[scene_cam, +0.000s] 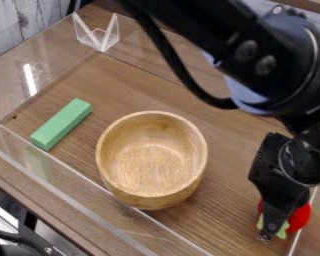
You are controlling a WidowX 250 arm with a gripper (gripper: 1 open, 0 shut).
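My black gripper (276, 222) reaches down at the lower right of the tabletop, over a red object (298, 214) with a bit of green at its lower left. Its fingers hide part of that object, and whether they are closed on it is unclear. A round wooden bowl (149, 155) sits left of the gripper, apart from it.
A green block (61, 124) lies on the left of the wooden table (136, 85). A small clear-white plastic item (96, 32) stands at the back left. Clear edging runs along the left and front. The table behind the bowl is free.
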